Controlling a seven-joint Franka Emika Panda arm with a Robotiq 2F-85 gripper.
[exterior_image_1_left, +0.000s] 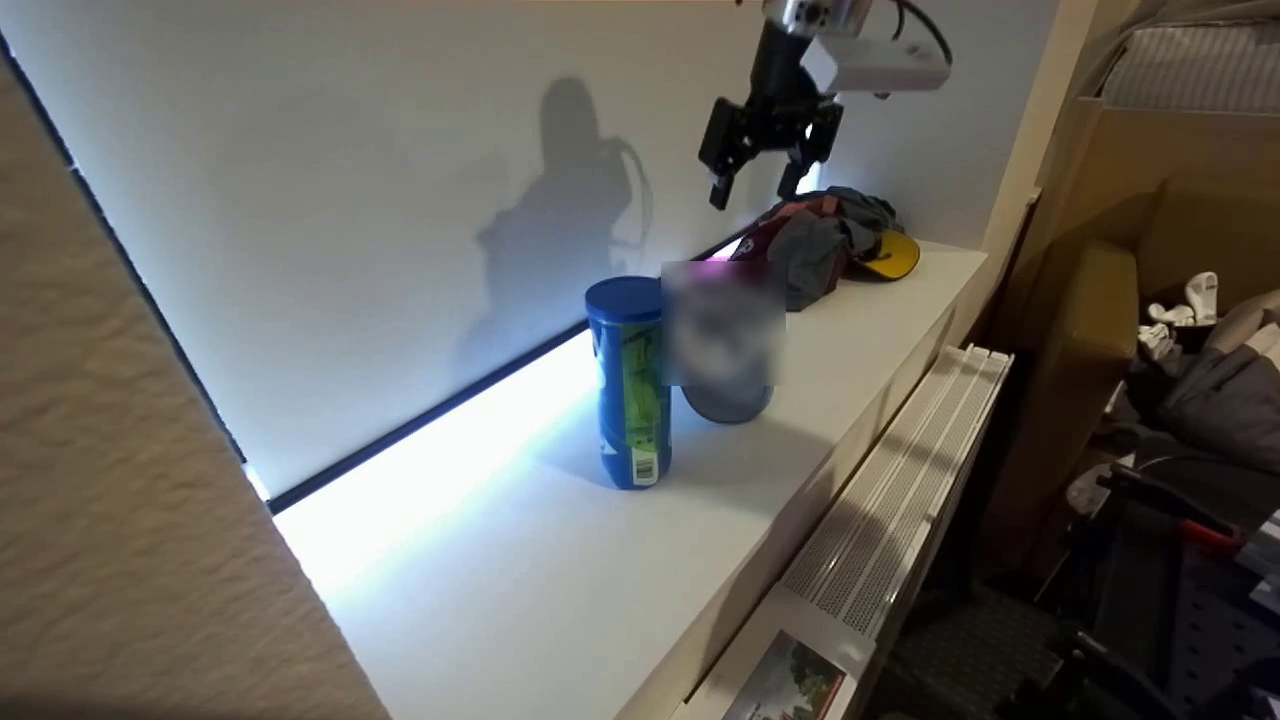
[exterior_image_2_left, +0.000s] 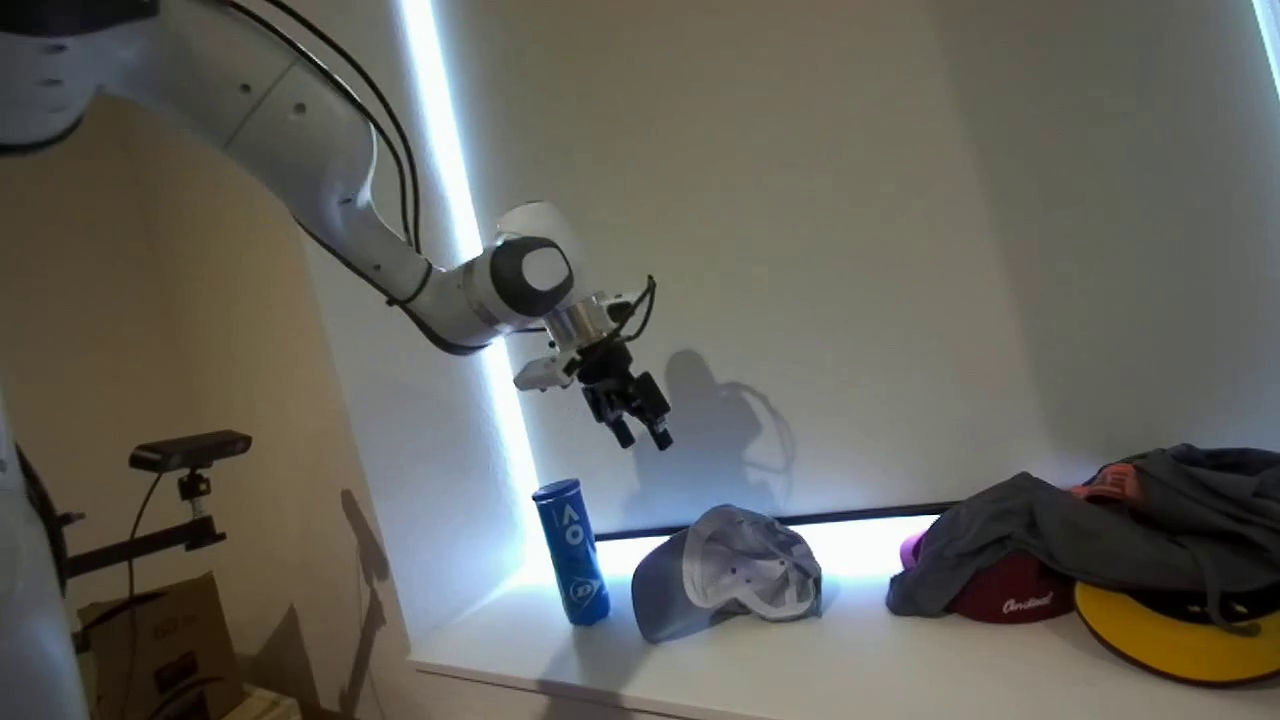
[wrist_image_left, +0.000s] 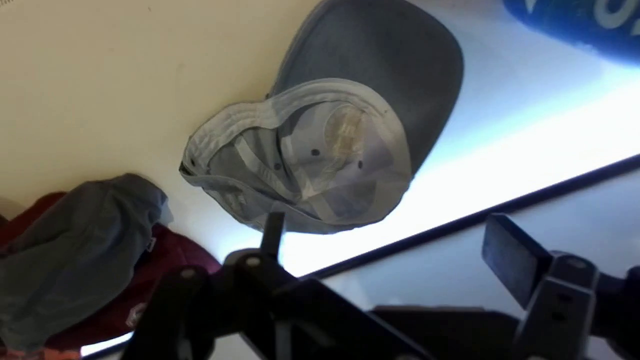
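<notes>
A grey cap (wrist_image_left: 372, 51) lies upturned on the white ledge, its pale lining facing up in the wrist view. In exterior view 2 the cap (exterior_image_2_left: 732, 570) rests just right of the blue tube (exterior_image_2_left: 572, 552), which stands upright. Part of the cap is blurred out in exterior view 1, where only its brim (exterior_image_1_left: 726, 402) shows clearly behind the tube (exterior_image_1_left: 630, 384). My gripper (exterior_image_2_left: 644, 442) hangs in the air above the cap and tube, open and holding nothing. The wrist view shows its two fingers (wrist_image_left: 513, 255) wide apart.
More caps and grey cloth (exterior_image_2_left: 1020, 534) are heaped farther along the ledge, a maroon one and a yellow-brimmed one (exterior_image_2_left: 1182, 630) among them. A drawn window blind backs the ledge (exterior_image_1_left: 528, 600). A white radiator (exterior_image_1_left: 894, 492) runs below its front edge. The ledge's near end is clear.
</notes>
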